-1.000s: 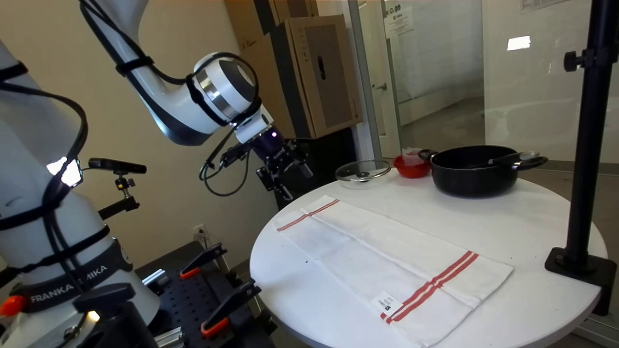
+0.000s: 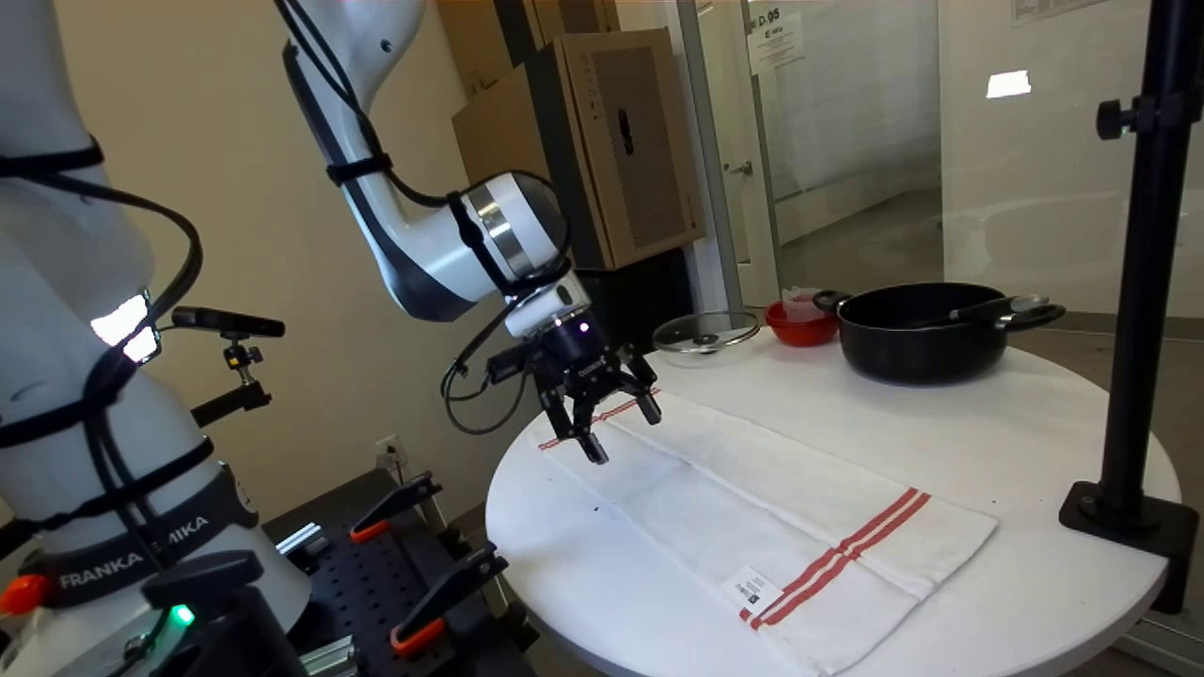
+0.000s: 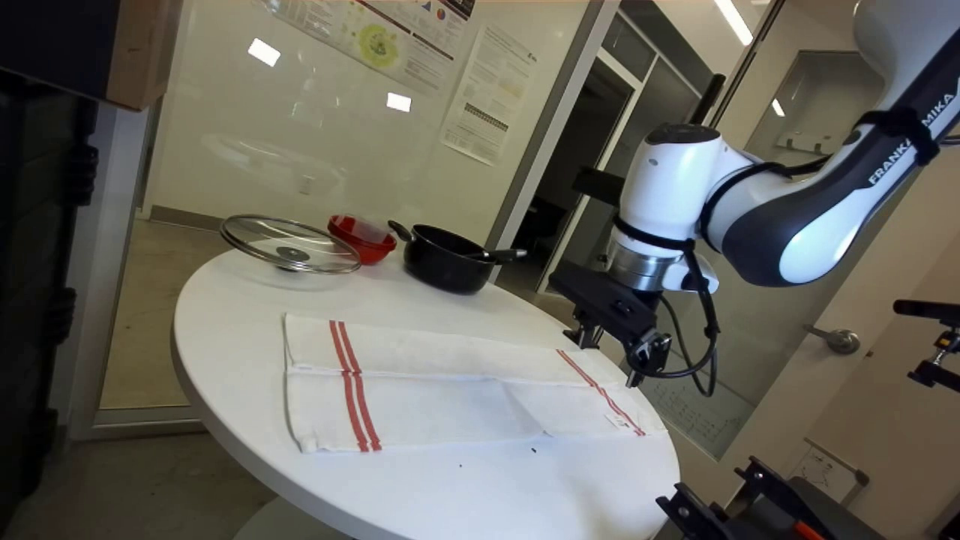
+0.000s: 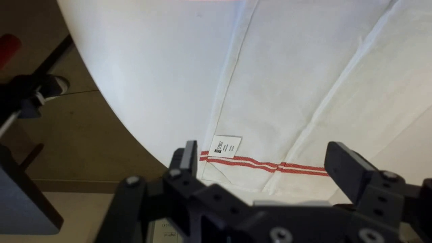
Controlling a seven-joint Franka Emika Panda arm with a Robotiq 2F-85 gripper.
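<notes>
A white towel (image 2: pixel 722 485) with red stripes lies folded lengthwise and fairly flat on the round white table (image 2: pixel 1072 451). Its striped end with a printed label shows low in the wrist view, where the towel (image 4: pixel 291 101) runs up and to the right. My gripper (image 2: pixel 624 434) hangs above the towel's end nearer the robot, its fingers spread wide and nothing between them. In the second exterior view the gripper (image 3: pixel 610 364) shows by the towel's labelled end. Part of the far red stripe is covered by a finger in the wrist view.
Along the table's far side stand a black pot (image 2: pixel 920 338) with a utensil across its rim, a red bowl (image 2: pixel 801 325) and a glass lid (image 2: pixel 706 334). A black post (image 2: pixel 1129 338) rises at the right edge. Bare table surrounds the towel.
My arm has swung right and down from beyond the table's edge to over the towel's nearer end. The towel, pot, bowl and lid have not moved.
</notes>
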